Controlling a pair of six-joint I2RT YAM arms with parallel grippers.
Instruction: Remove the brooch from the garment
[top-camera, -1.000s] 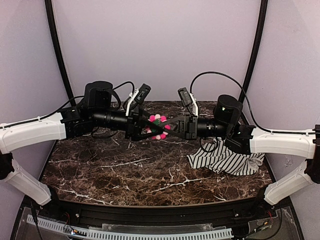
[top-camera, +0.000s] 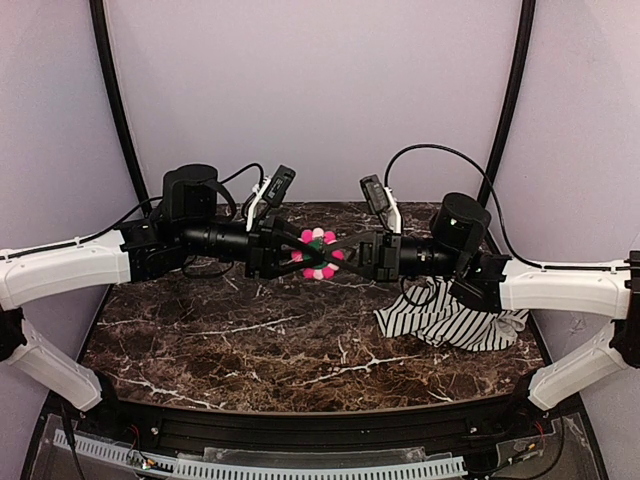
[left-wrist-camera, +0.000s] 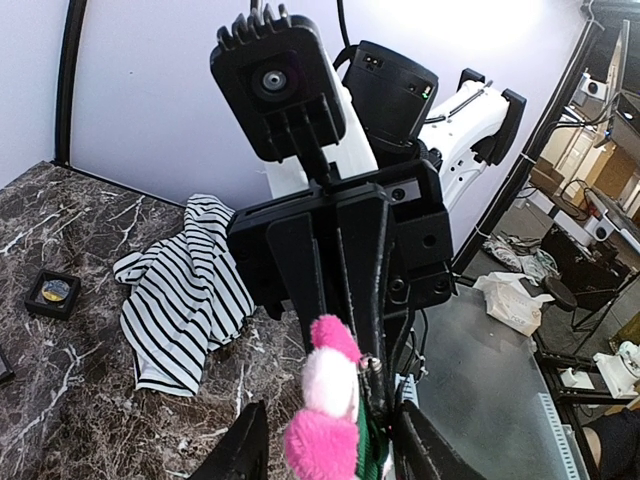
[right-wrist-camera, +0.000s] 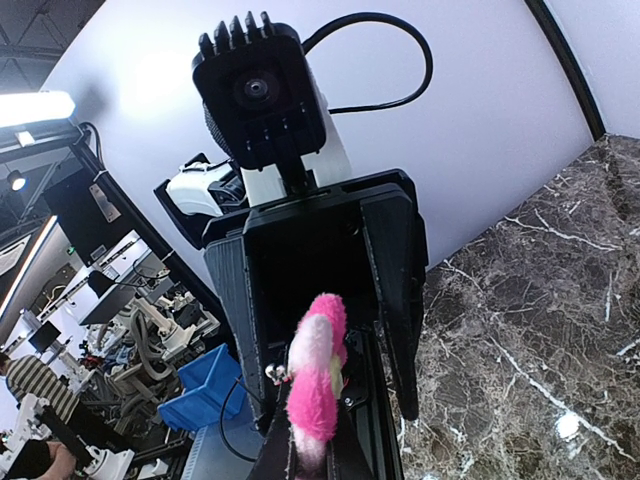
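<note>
The brooch (top-camera: 316, 236), a pink and white fuzzy flower with a green centre, is held in the air between my two grippers, seen edge-on in both wrist views (left-wrist-camera: 323, 440) (right-wrist-camera: 312, 400). My right gripper (top-camera: 342, 255) is shut on it. My left gripper (top-camera: 305, 256) surrounds it from the other side, fingers part open; whether they touch it is hard to tell. The striped garment (top-camera: 450, 325) lies crumpled on the right of the marble table, apart from the brooch, also visible in the left wrist view (left-wrist-camera: 185, 290).
The marble table (top-camera: 240, 350) is clear at the front and left. A small black square object (left-wrist-camera: 52, 292) lies near the garment in the left wrist view. Walls and posts enclose the back and sides.
My right gripper and the brooch have shifted very slightly to the right in the top view, my left gripper slightly to the left. The garment is unchanged.
</note>
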